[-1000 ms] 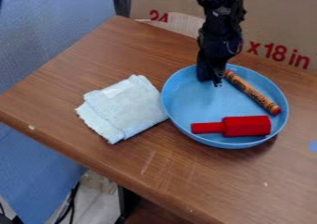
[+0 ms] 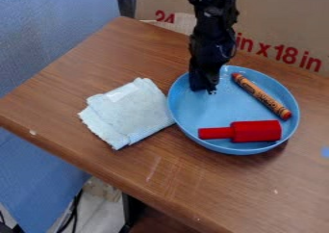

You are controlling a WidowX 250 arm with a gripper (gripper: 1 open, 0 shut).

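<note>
My dark gripper [image 2: 206, 81] hangs over the back-left part of a blue plate [image 2: 218, 112], its tips down at the rim; whether anything is between them cannot be seen. On the plate lie an orange crayon-like stick [image 2: 261, 95] along the right side and a red object with a narrower handle [image 2: 253, 131] near the front. A folded white cloth [image 2: 126, 114] lies on the wooden table, left of the plate.
A cardboard box [image 2: 283, 35] stands behind the table [image 2: 77, 73]. The table is clear at back left and front. Beyond its left edge are a blue surface and some cables.
My gripper has shifted slightly left, toward the plate's back-left rim. The plate, the things on it and the cloth look unmoved.
</note>
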